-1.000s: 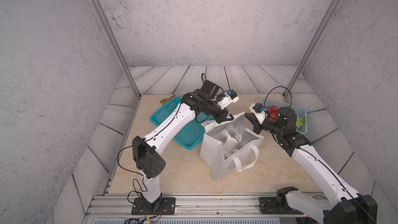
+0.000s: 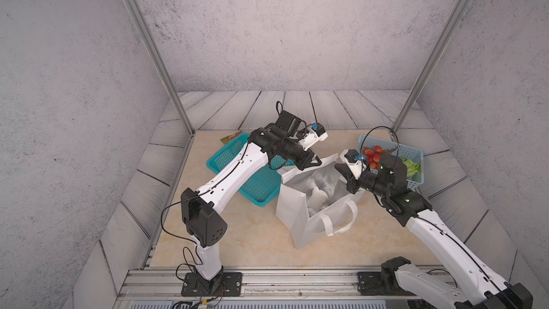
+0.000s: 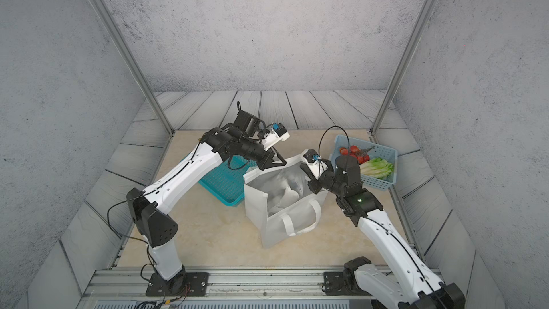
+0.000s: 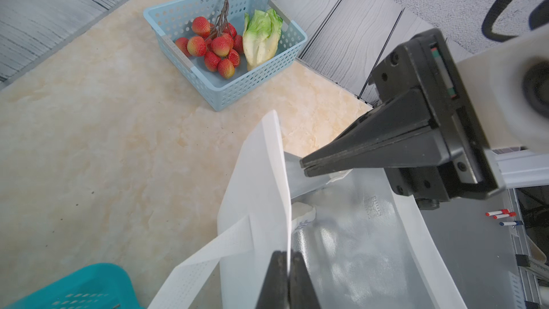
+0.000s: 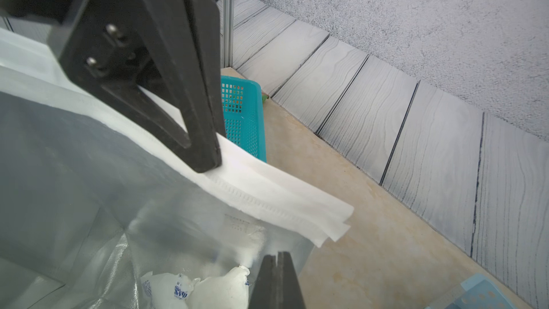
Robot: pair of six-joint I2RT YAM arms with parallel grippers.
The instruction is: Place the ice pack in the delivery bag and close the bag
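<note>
The white delivery bag (image 2: 297, 211) stands open at mid-table, silver-lined inside. White ice packs with blue print (image 5: 220, 293) lie at its bottom; in the top left view a white pack (image 2: 316, 197) shows through the mouth. My left gripper is shut on the bag's far top rim (image 5: 257, 191), which runs between its fingers. My right gripper is shut with nothing between its fingers. In the left wrist view the right fingertips (image 4: 313, 163) hover by the bag's right end, the rim outside them.
A teal basket (image 2: 262, 197) sits left of the bag, partly under the left arm. At the right, a light-blue basket (image 4: 220, 100) holds red fruit (image 4: 220, 45) and a lettuce (image 4: 262, 40). The table front is clear.
My right gripper has shifted from beside the bag's far right corner inward, nearer the mouth, remaining shut. The left gripper keeps its hold on the rim, and the bag stays almost still.
</note>
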